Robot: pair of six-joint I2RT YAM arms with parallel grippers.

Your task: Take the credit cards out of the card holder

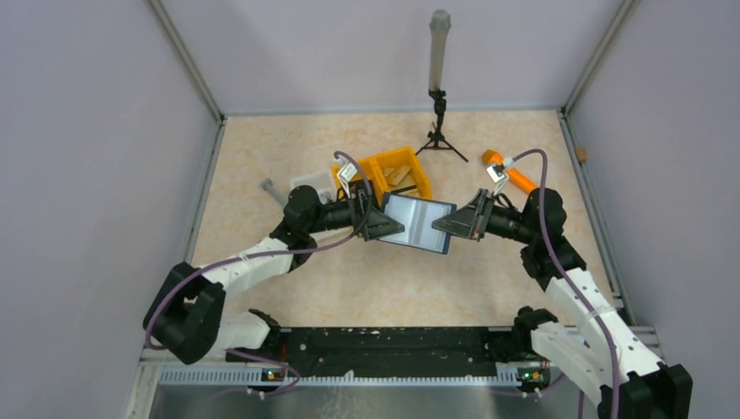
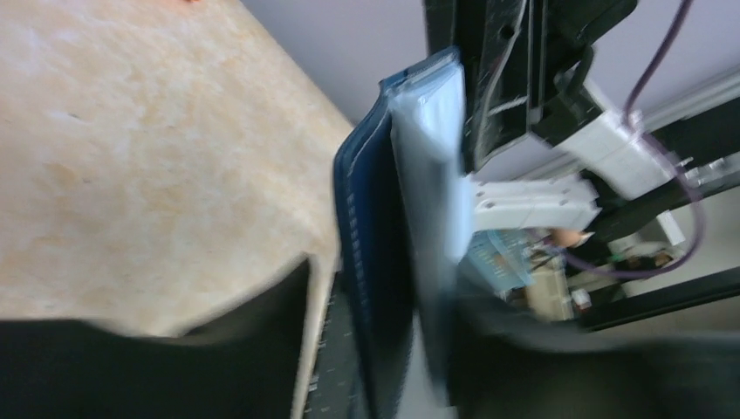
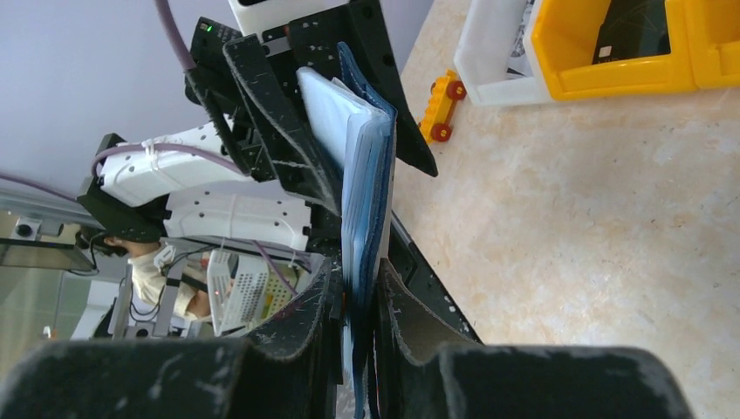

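Observation:
Above the table, the card holder point(image 1: 421, 209), a dark blue cover with pale translucent sleeves, spans the space between my two grippers. My right gripper is shut on one edge of it; in the right wrist view the sleeves point(image 3: 357, 179) stand upright from the fingers. At the opposite edge, my left gripper point(image 1: 397, 230) is part open, its fingers point(image 3: 279, 131) spread on either side of the holder. The left wrist view blurs its fingertips, leaving contact unclear. No separate credit card can be made out among the sleeves point(image 2: 428, 166).
Yellow bins point(image 1: 419, 170) with items inside stand behind the arms, a white bin point(image 3: 493, 57) beside them. A toy car point(image 3: 441, 109) sits close by. An orange flashlight point(image 1: 522, 181) lies back right, near a tripod stand point(image 1: 439, 113). The front table is clear.

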